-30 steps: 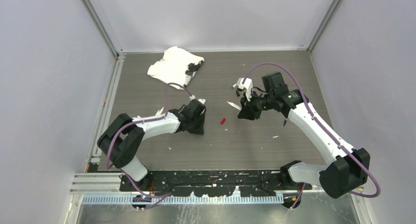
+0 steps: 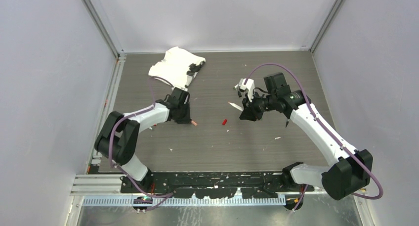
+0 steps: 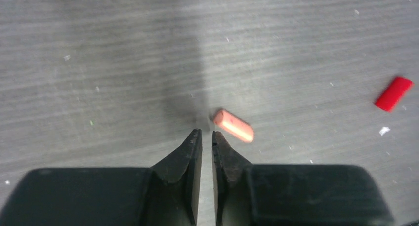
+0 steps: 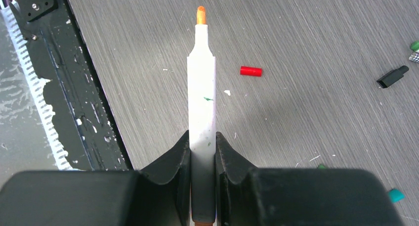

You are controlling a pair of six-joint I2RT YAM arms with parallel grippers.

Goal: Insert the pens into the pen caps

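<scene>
An orange pen cap (image 3: 234, 125) lies on the table just beyond and slightly right of my left gripper. That gripper stands open by only a narrow gap, with nothing between its fingertips. My right gripper is shut on a white pen (image 4: 201, 92); the pen's orange tip (image 4: 201, 16) points away from the fingers and is bare. In the top view the pen (image 2: 236, 106) points left, over toward the left arm. A short red cap (image 2: 225, 122) rests on the table between the two arms.
A white and black cloth bag (image 2: 173, 67) lies at the back left. In the right wrist view a black cap (image 4: 393, 77), a green piece (image 4: 415, 46) and a teal piece (image 4: 396, 195) lie to the right. Clear table surrounds the red cap.
My left gripper has moved left and slightly back, and the orange cap now shows beside it in the top view. The right arm and its pen have stayed in place.
</scene>
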